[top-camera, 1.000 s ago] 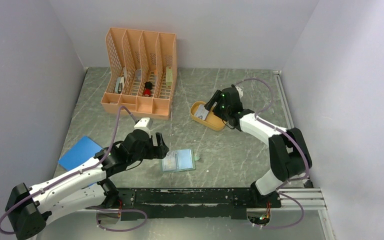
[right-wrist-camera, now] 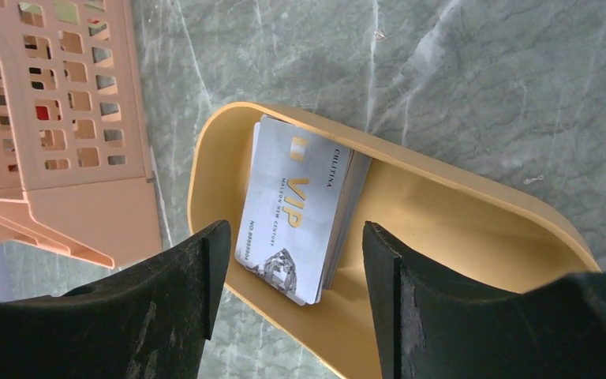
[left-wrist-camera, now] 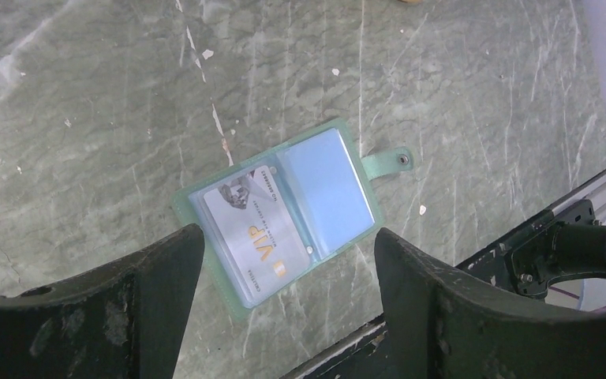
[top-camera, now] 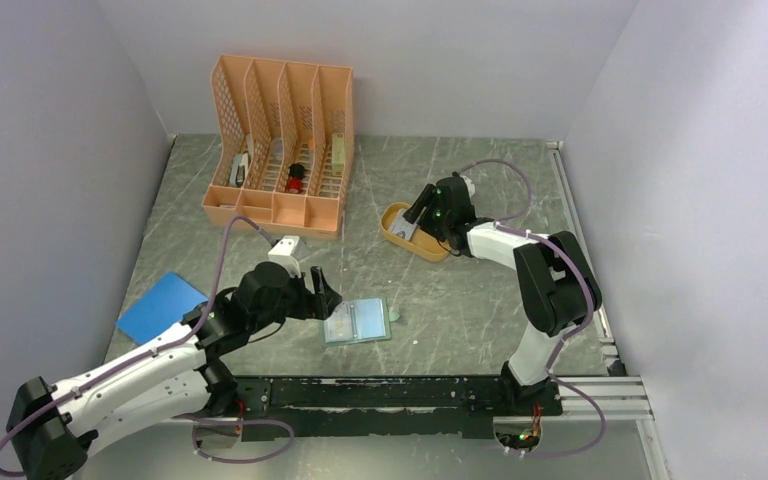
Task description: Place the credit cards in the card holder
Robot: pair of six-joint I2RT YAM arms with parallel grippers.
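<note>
The green-edged card holder lies unfolded on the table. Its left pocket, in the left wrist view, shows a VIP card; the other side looks plain pale blue. My left gripper is above the holder, open and empty. In the right wrist view, a small stack of cards, a white VIP card on top, lies at one end of the yellow tray. Over that tray my right gripper stands partly open, a finger to each side of the cards, with nothing gripped.
A peach divided rack holding several small objects stands at the back left. The blue sheet lies at the left edge, partly behind the left arm. Table surface between tray and holder is clear.
My right gripper has moved slightly left over the tray's card end, its arm folding in a little. The left arm has shifted only slightly; tray and holder lie where they were.
</note>
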